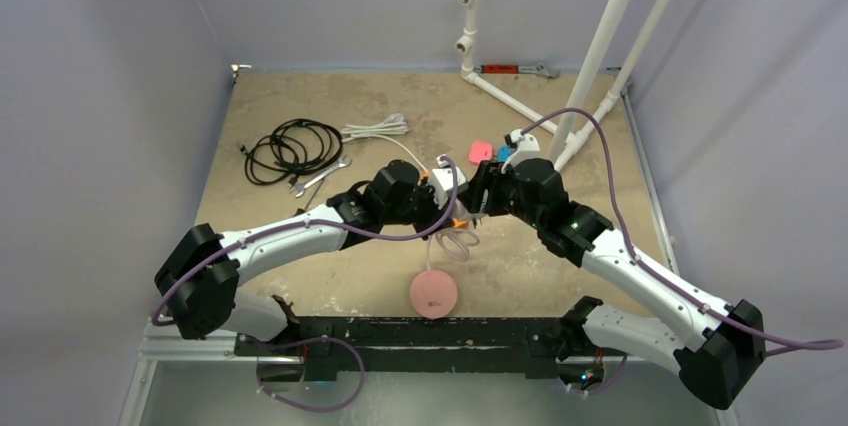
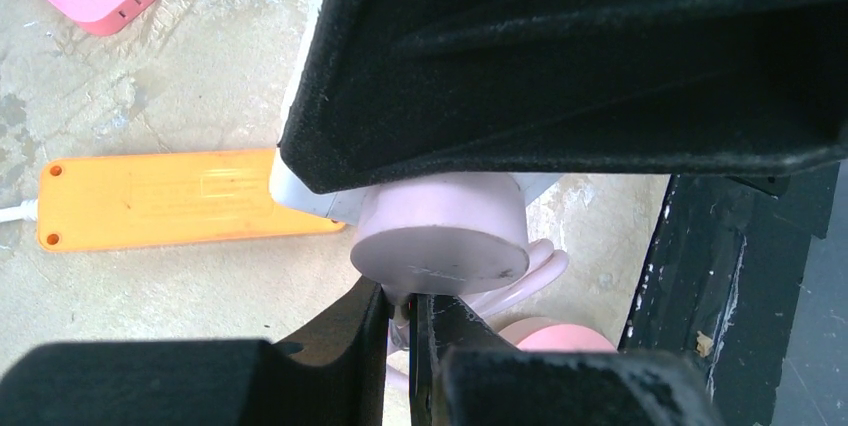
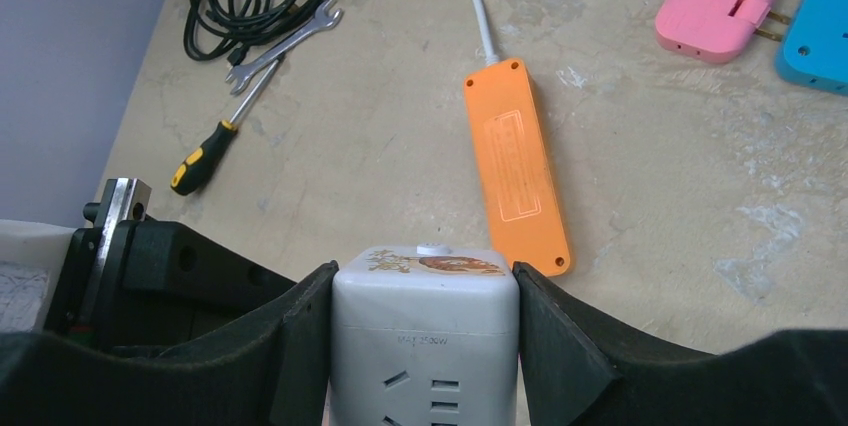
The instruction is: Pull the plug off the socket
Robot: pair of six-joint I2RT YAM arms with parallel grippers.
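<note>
A white cube socket [image 3: 425, 331] sits between the fingers of my right gripper, which is shut on it. In the left wrist view, a pale pink round plug [image 2: 440, 236] shows just under the black right finger, against the white socket [image 2: 310, 196]. My left gripper is shut at the plug's narrow end, where its cord comes out. Whether the plug's prongs are in the socket is hidden. In the top view, left gripper [image 1: 440, 214] and right gripper [image 1: 472, 196] meet above the table's middle.
An orange power strip [image 3: 517, 171] lies beneath the hands. Pink and blue adapters [image 3: 720, 6] rest off to the right. A black cable coil [image 1: 293, 151], wrench [image 1: 322, 175] and screwdriver [image 3: 205, 158] lie left. The pink disc [image 1: 433, 293] is near the front edge.
</note>
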